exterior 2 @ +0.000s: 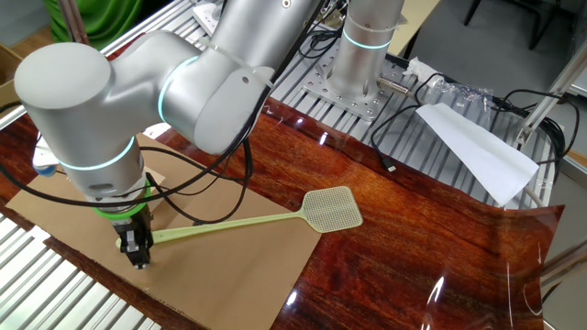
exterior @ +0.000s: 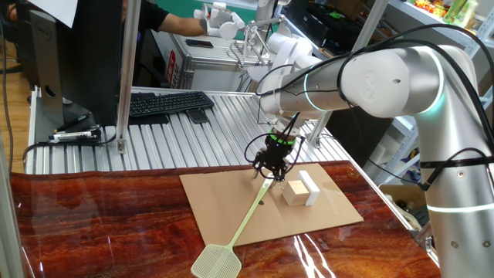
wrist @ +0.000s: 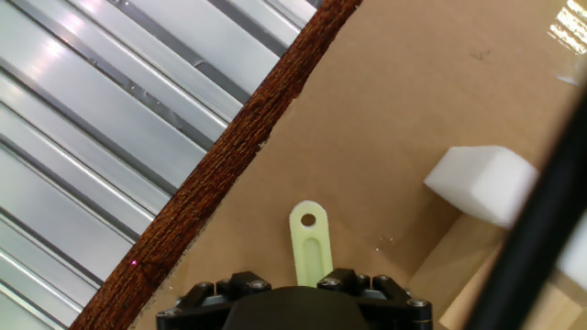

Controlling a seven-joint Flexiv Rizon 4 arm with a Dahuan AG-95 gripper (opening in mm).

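Observation:
A pale yellow-green fly swatter (exterior: 249, 215) lies across the cardboard sheet (exterior: 212, 202), its mesh head (exterior 2: 332, 210) out over the reddish wooden tabletop. My gripper (exterior: 270, 164) points down at the far end of the handle, low over the cardboard. In the wrist view the handle's rounded end (wrist: 313, 240), with a hole in it, emerges from beneath the gripper, between its black fingers and nearer the right one. The gripper body hides the rest of the handle there. Whether the fingers touch the handle cannot be made out.
A light wooden block (exterior: 294, 193) and a white block (exterior: 309, 188) stand close together beside the gripper. Beyond the wood's edge (wrist: 225, 156) runs a slatted metal surface (wrist: 101, 119) with a keyboard (exterior: 170, 103). Bare tabletop (exterior: 100, 224) lies left of the cardboard.

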